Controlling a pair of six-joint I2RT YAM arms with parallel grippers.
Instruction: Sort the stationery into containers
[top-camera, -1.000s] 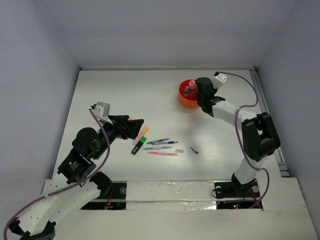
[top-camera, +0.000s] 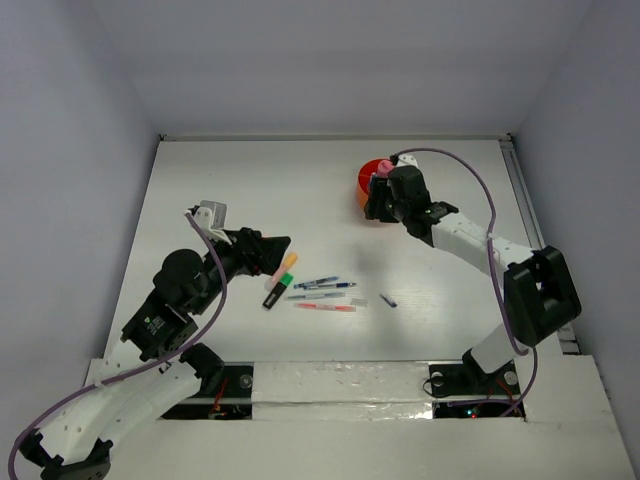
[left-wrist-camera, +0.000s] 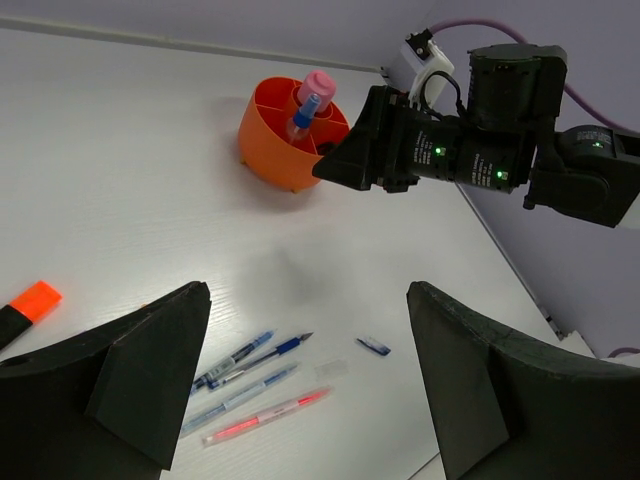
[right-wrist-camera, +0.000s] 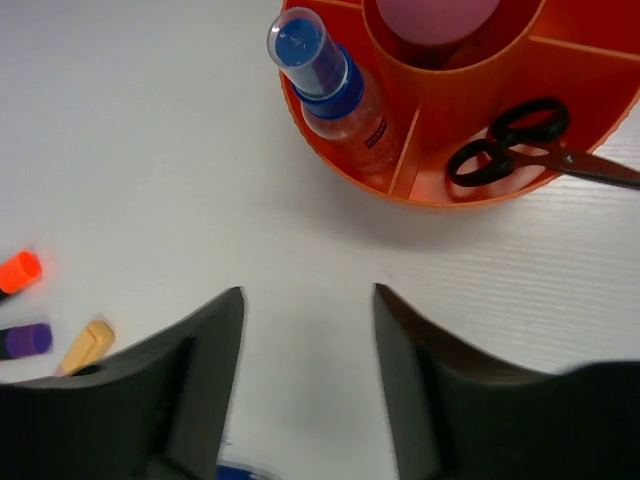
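Observation:
An orange divided organizer (left-wrist-camera: 262, 150) holds a pink-topped item (left-wrist-camera: 318, 84), a blue-capped bottle (right-wrist-camera: 355, 120) and black-handled scissors (right-wrist-camera: 484, 160). My right gripper is over the organizer's near side, part open, nothing visible between its fingers. My left gripper stands open over the loose stationery at lower left-centre. There lie several pens (top-camera: 325, 284), a red pen (top-camera: 326, 307), a green-black marker (top-camera: 276, 292), a yellow highlighter (top-camera: 290, 260), a small blue item (top-camera: 388, 300) and a clear piece (left-wrist-camera: 330, 369).
The white table (top-camera: 210, 170) is clear at the back left and around the middle right. Grey walls enclose it at the back and sides.
My right gripper has moved left, to the front of the organizer, partly hiding it in the top view. The left arm shifted slightly right. The loose stationery has not moved.

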